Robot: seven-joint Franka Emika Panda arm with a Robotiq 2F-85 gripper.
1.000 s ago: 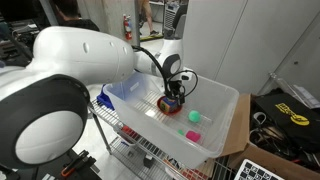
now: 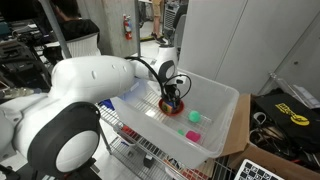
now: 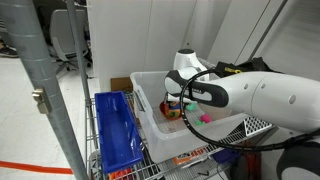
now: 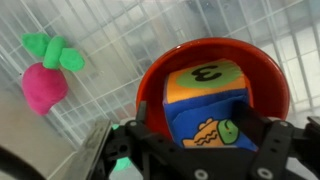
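Observation:
A red bowl [image 4: 156, 80] fills the middle of the wrist view. In it lies a soft-looking block [image 4: 200, 118] with a blue face bearing a printed animal, an orange band and a yellow-green side with a dark mark. My gripper stands open above the bowl, its dark fingers on either side of the block; whether they touch it is unclear. In exterior view 1 the gripper [image 2: 171, 98] points down into a white bin, partly hiding the bowl. The same pose shows in exterior view 2, with the gripper [image 3: 180, 103] low over the bowl.
Beside the bowl are a pink object [image 4: 44, 88] and a green one [image 4: 55, 50]. The bin's white walls [image 2: 185, 152] surround them. Next to it are a blue tray [image 3: 117, 135] and a cardboard box [image 2: 236, 135]. Free floor remains at the bin's right.
My arm and gripper have come down a little toward the bowl. The bin, the bowl and the objects near it look unmoved.

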